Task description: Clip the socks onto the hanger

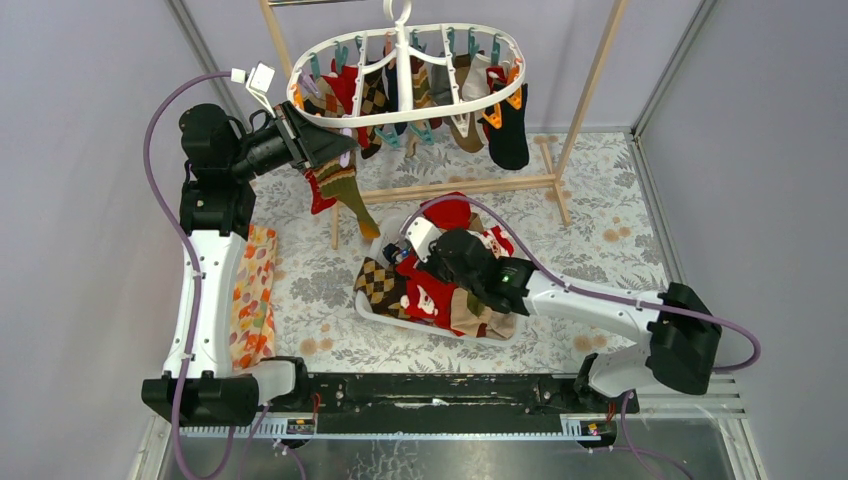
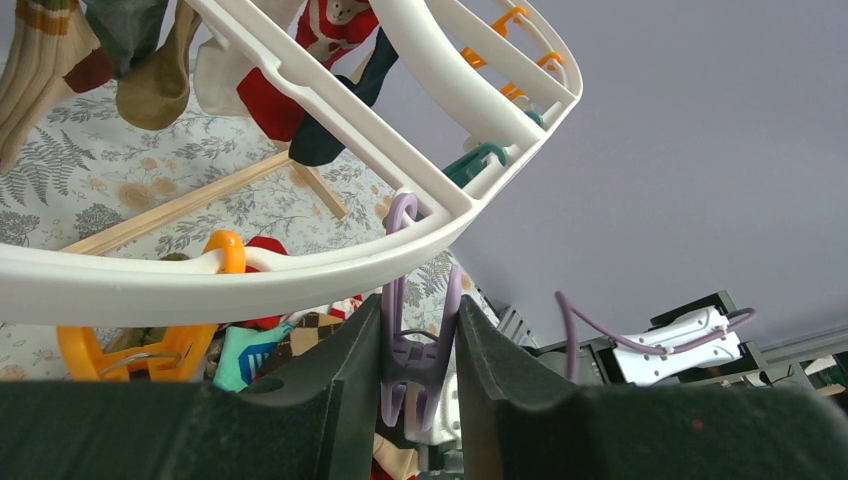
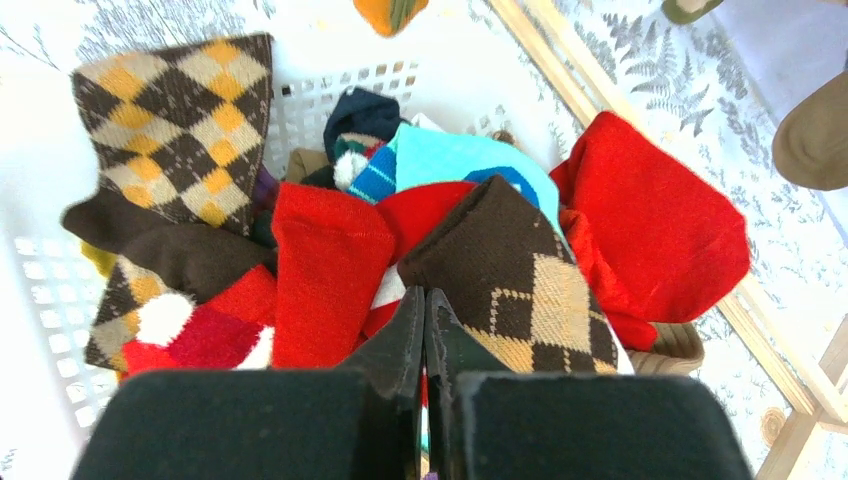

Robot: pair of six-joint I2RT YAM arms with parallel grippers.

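Observation:
The white oval hanger (image 1: 405,120) hangs with many clipped socks. My left gripper is at its front-left, shut on a purple clip (image 2: 420,355); a striped olive sock (image 1: 350,200) hangs beneath it in the top view. My right gripper is shut over the basket (image 3: 45,330) of loose socks, at the edge of a brown argyle sock (image 3: 530,310); I see nothing clearly between its fingers.
A wooden stand (image 1: 590,80) carries the hanger, its base bars behind the basket. An orange patterned cloth (image 1: 250,300) lies left. The floor right of the basket is clear.

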